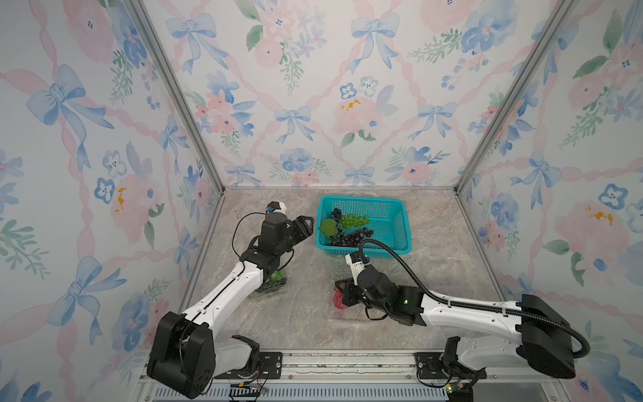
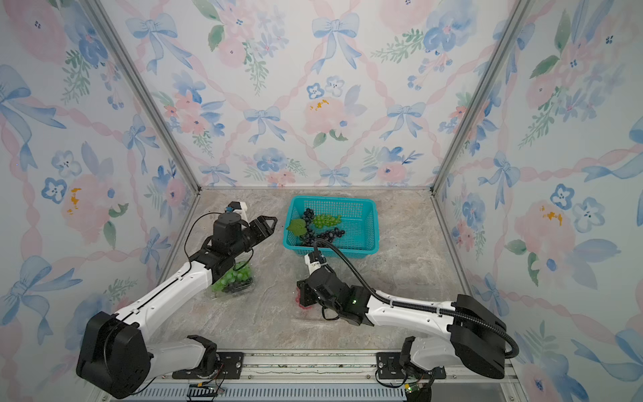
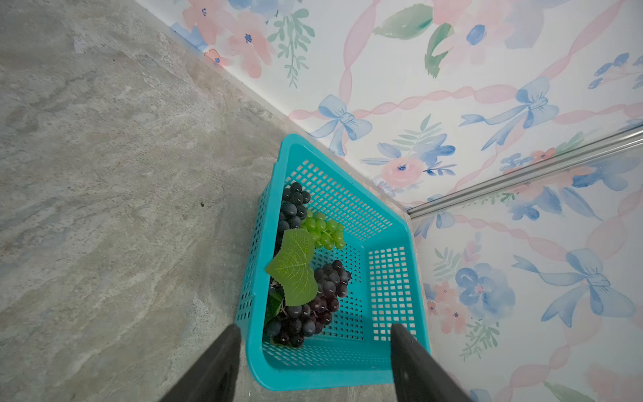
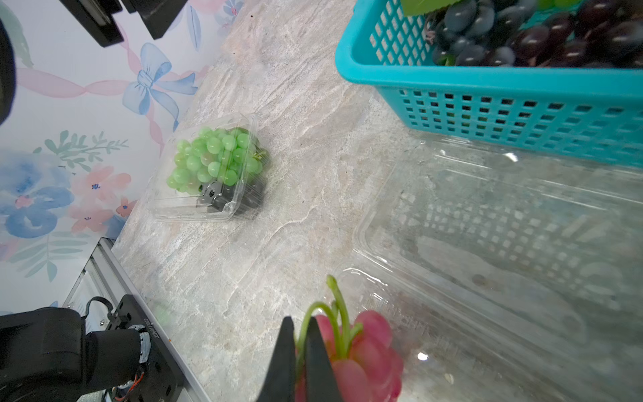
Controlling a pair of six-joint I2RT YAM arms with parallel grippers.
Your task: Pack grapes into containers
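Observation:
My right gripper is shut at the stem of a bunch of pink grapes (image 4: 365, 358), low over a clear container (image 4: 469, 261) in front of the turquoise basket (image 3: 402, 294). Dark grapes (image 3: 328, 288), green grapes (image 3: 325, 231) and a leaf (image 3: 291, 264) lie in the basket. My left gripper is open above and left of the basket, nothing between its fingers. A clear box (image 4: 227, 207) with green grapes (image 4: 214, 154) and some dark grapes sits on the left, below the left arm.
Patterned walls (image 1: 375, 100) close in the back and sides. The stone tabletop (image 2: 408, 234) is bare behind the left arm and right of the basket.

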